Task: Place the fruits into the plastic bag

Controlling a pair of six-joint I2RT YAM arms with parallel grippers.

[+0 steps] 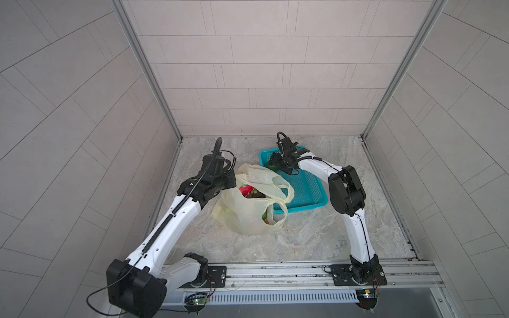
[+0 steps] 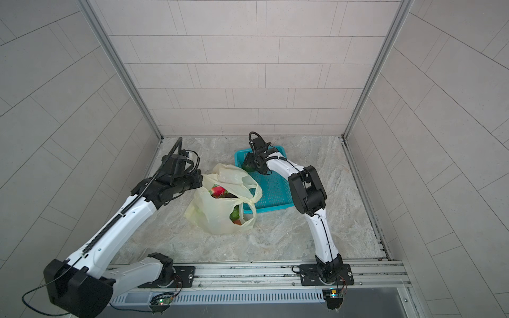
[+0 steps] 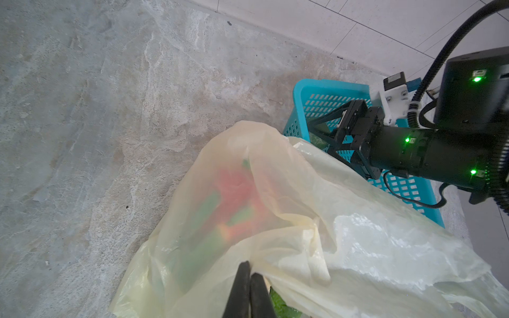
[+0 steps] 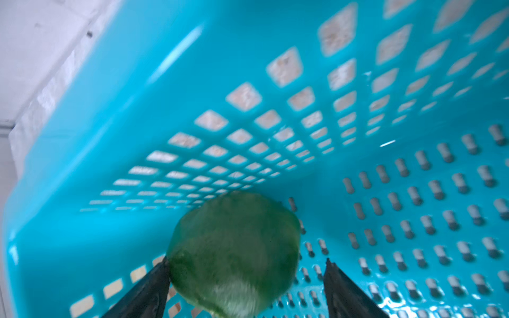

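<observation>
A dark green fruit (image 4: 236, 251) rests in a corner of the blue basket (image 1: 307, 190). My right gripper is open low in that basket, with the fruit between its spread fingers; whether they touch it cannot be told. The pale plastic bag (image 1: 246, 217) stands left of the basket and has red, brown and green fruits inside; a red one (image 1: 246, 189) shows through its mouth. At the bag's left edge my left gripper is shut, its tips against the folded plastic film.
The bag's right handle loop (image 2: 257, 193) overhangs the basket's left rim. The basket's middle and right floor look empty. Bare grey tabletop (image 3: 95, 132) lies behind and in front of the bag.
</observation>
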